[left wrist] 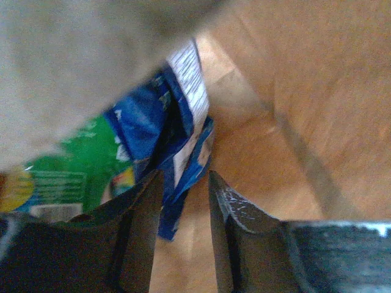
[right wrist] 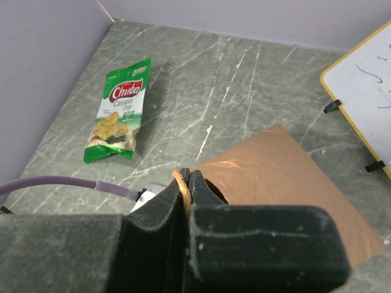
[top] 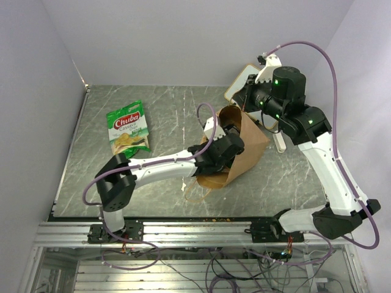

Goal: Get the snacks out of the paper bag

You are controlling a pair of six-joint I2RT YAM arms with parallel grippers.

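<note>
The brown paper bag point(top: 249, 151) lies on its side, its mouth facing left. At its upper edge is my right gripper, shut on a thin strip of the bag's paper. Inside the bag, my left gripper has its fingers apart, pointing at a crumpled blue packet point(left wrist: 183, 110). One fold of that packet shows in the gap; whether the fingers touch it I cannot tell. Beside it lies a green packet point(left wrist: 79, 159). From the top, the left arm hides the bag's contents. A green Chuba chips bag point(top: 128, 129) lies outside, at the left.
A small whiteboard point(right wrist: 366, 79) lies at the back right, partly behind the right arm. A white object point(top: 279, 142) rests right of the bag. The grey tabletop point(top: 162, 116) is bare between the chips bag and the paper bag.
</note>
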